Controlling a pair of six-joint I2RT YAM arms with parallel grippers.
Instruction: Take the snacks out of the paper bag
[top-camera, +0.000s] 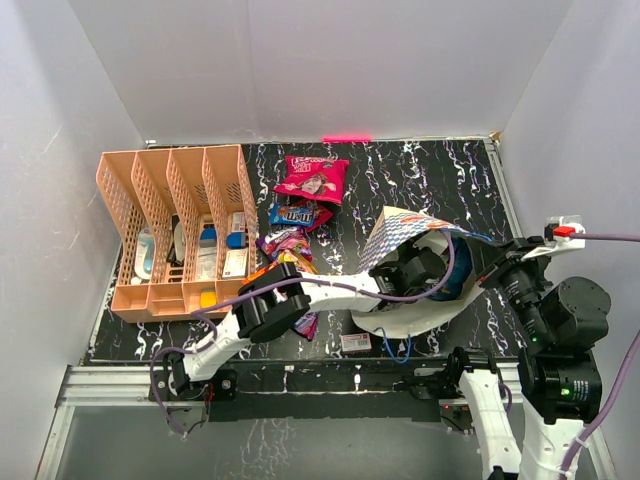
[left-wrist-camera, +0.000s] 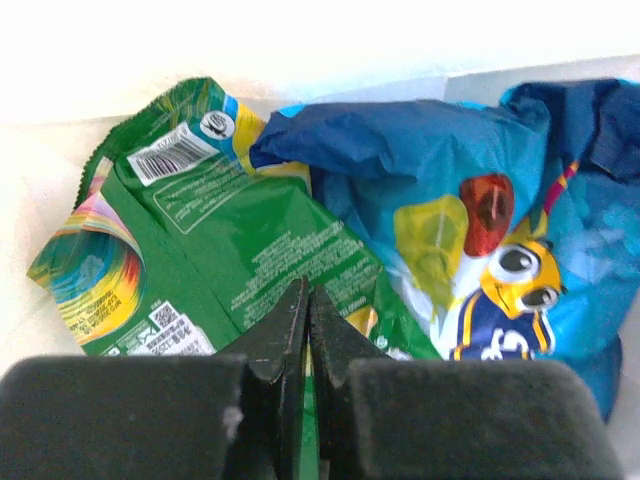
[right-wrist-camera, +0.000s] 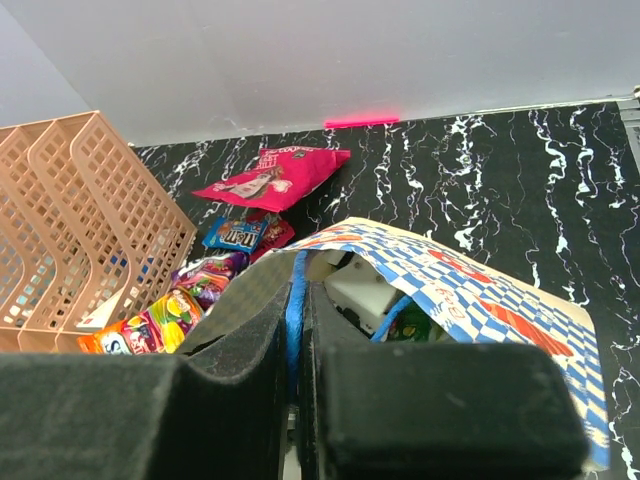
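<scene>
The paper bag (top-camera: 412, 318), white with a blue checked side, lies on the black marbled table with its mouth gaping. My left gripper reaches inside it, largely hidden in the top view. In the left wrist view my left gripper is shut in front of a green snack packet (left-wrist-camera: 290, 250) and a blue one (left-wrist-camera: 440, 190); nothing shows held between its fingers. My right gripper is shut on the bag's blue handle (right-wrist-camera: 296, 310) at the opening. Through the mouth, a bit of green packet (right-wrist-camera: 408, 324) shows in the right wrist view.
Left of the bag lie a pink packet (top-camera: 314, 180), a blue M&M's packet (top-camera: 293, 214), a purple packet (top-camera: 285, 242) and an orange packet (top-camera: 290, 262). An orange divided basket (top-camera: 185, 160) stands farther left. Table behind the bag is clear.
</scene>
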